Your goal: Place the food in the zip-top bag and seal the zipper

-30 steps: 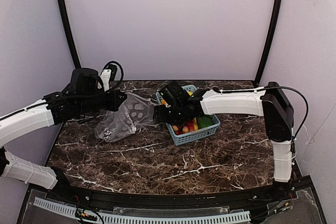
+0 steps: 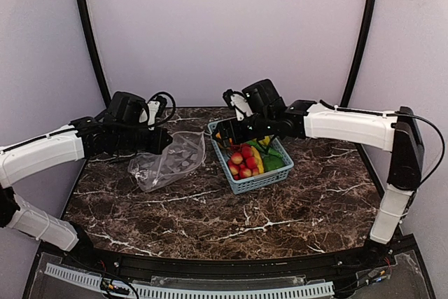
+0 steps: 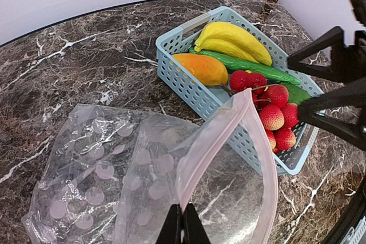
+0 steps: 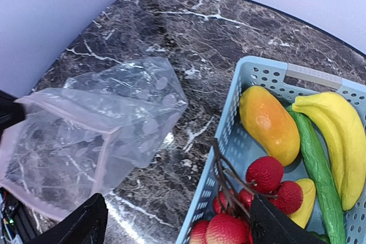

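The clear zip top bag lies at left of centre, its mouth raised and gaping. My left gripper is shut on the near rim of the bag. To the right, a light blue basket holds the food: a mango, bananas, a cucumber and several red fruits, with brown stems among them. Over the basket's left side, my right gripper stands open, its fingers wide apart with nothing gripped.
Bare dark marbled tabletop spreads in front of the bag and basket. A narrow clear strip separates bag and basket. Pale walls close off the back and sides.
The right gripper has moved from beside the bag's mouth up and right over the basket, its fingers now apart. Early on, the left gripper shifted slightly right and down, and the bag's mouth opened wider.
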